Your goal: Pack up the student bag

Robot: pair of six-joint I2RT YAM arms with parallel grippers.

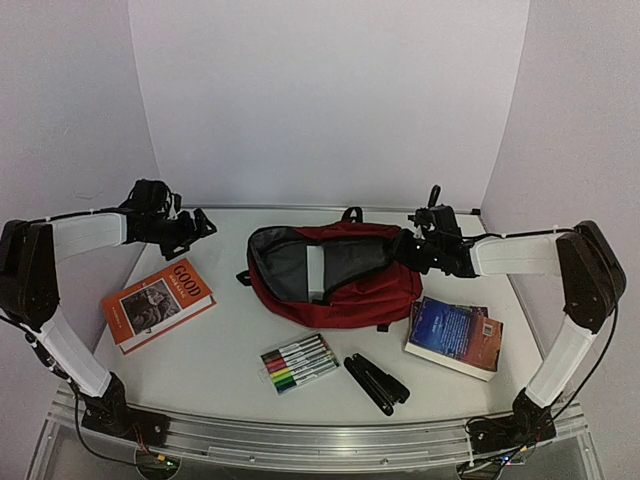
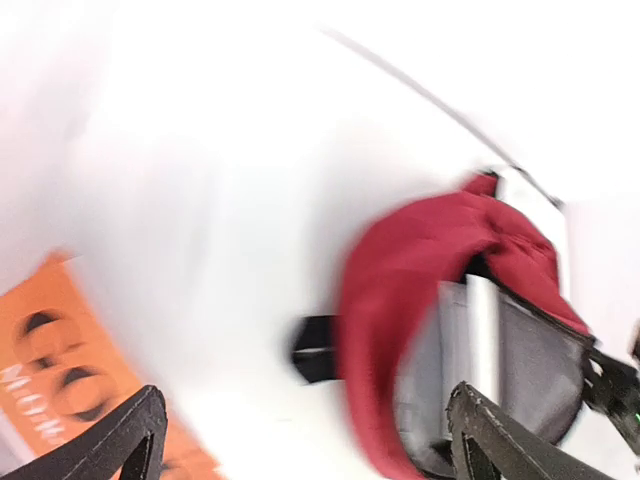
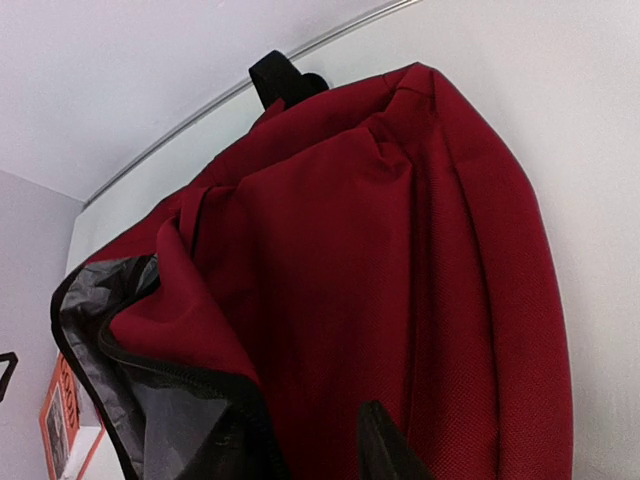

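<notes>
The red backpack (image 1: 352, 302) lies on the table, its main pocket gaping to show a grey lining and a pale strip (image 1: 316, 272) inside. My right gripper (image 1: 410, 248) is at the right end of the bag's opening. In the right wrist view its fingers (image 3: 376, 440) stand part-way apart, and the flap's zipper edge (image 3: 215, 385) runs across the left one; no firm hold shows. Left of the bag, my left gripper (image 1: 193, 236) hangs open and empty above the orange book (image 1: 160, 305). In front lie the marker pack (image 1: 299, 362), a black stapler (image 1: 377, 383) and a blue-orange book (image 1: 455, 337).
Bare table (image 1: 215, 370) shows between the orange book and the markers. White walls close off the back and sides. A metal rail (image 1: 330, 452) runs along the front edge. The bag's strap (image 1: 352, 214) sticks up at the back.
</notes>
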